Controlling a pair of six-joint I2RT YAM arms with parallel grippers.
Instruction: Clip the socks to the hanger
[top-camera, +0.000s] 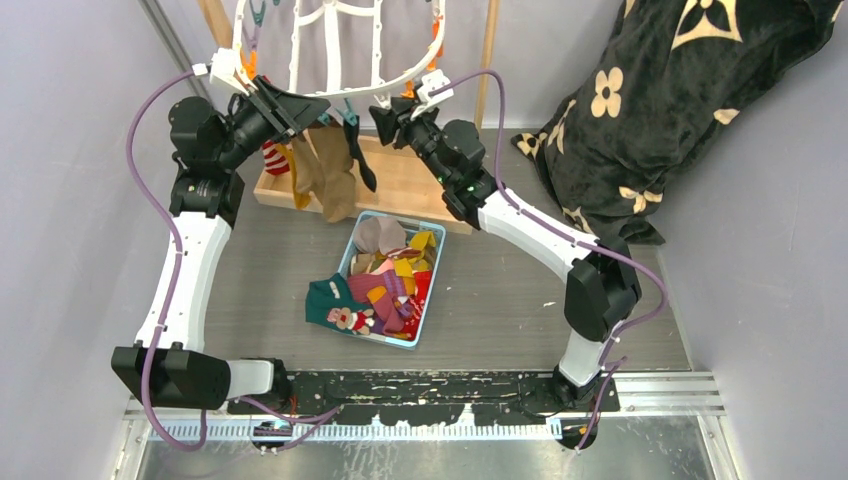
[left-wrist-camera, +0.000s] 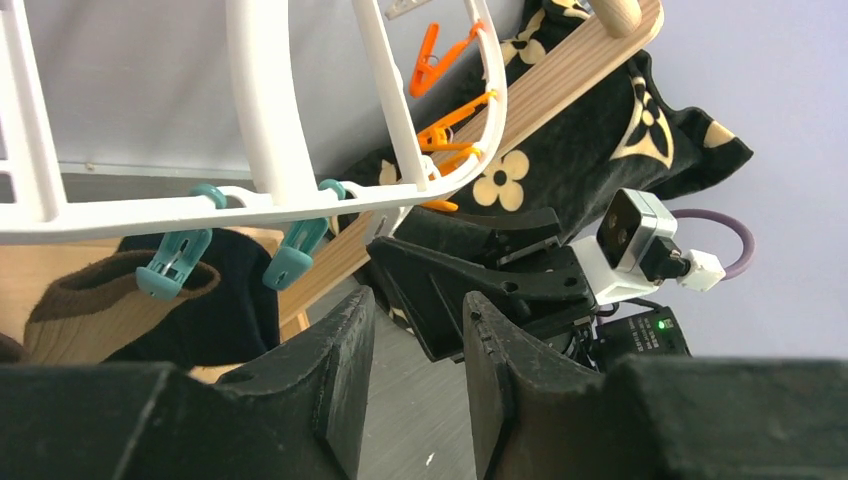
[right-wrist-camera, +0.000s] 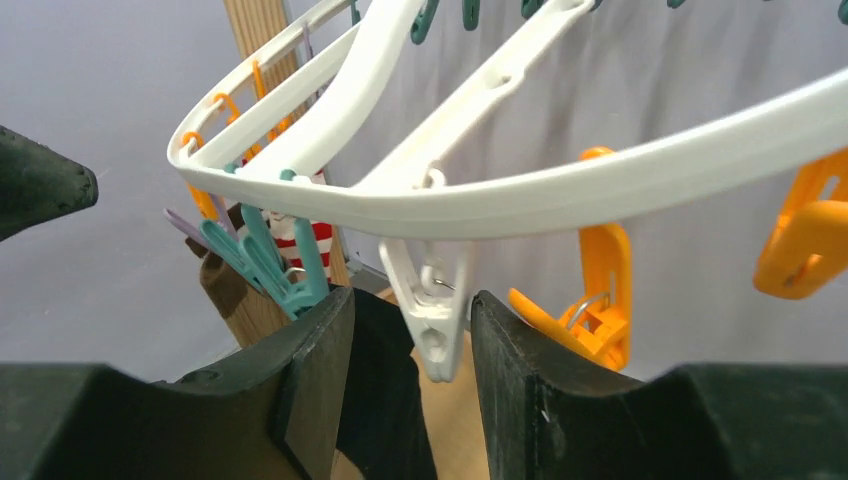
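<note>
The white hanger spans the top, carrying colored clips; brown socks and a black sock hang from its near side. My left gripper is part open below the hanger's left front, with nothing between its fingertips in the left wrist view. My right gripper is at the right front rim; in the right wrist view its part-open fingers straddle the lower end of a white clip. Teal clips and orange clips sit either side along the rim.
A blue bin of loose socks stands below on the grey floor. The wooden stand holds the hanger. A dark patterned pillow fills the back right. The floor right of the bin is clear.
</note>
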